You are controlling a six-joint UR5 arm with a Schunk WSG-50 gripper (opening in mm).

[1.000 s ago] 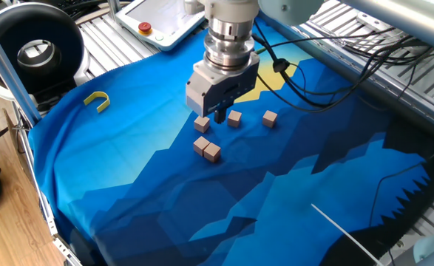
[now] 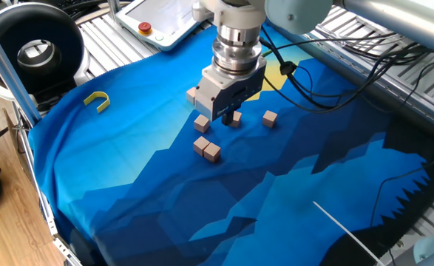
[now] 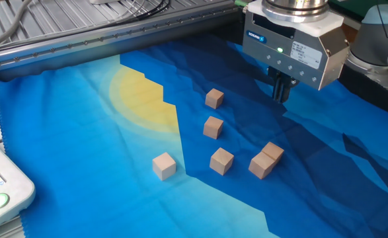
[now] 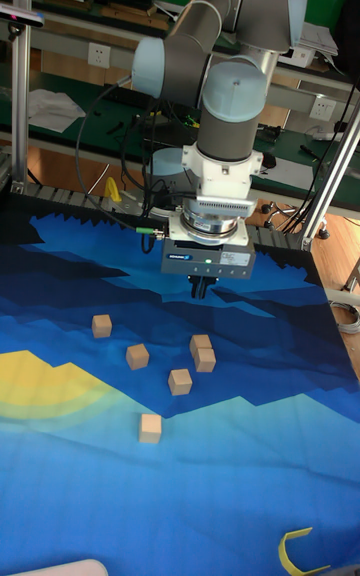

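Note:
Several small wooden cubes lie on the blue patterned cloth. Two of them form a touching pair. A pale cube rests on the light-blue area, and three more stand apart in a loose row. My gripper hangs above the cloth, clear of the cubes, its dark fingers close together and nothing visible between them. In exterior view 1 the gripper overlaps one cube and partly hides the pale cube. Exterior view 3 shows the gripper behind the pair.
A yellow curved piece lies on the cloth's far left in exterior view 1. A tablet-like panel with a red button sits at the table edge. Black cables loop beside the arm. Much of the cloth is bare.
In exterior view 1 my gripper has shifted slightly to the right. The pale cube behind it has come partly into view. The cubes have stayed put.

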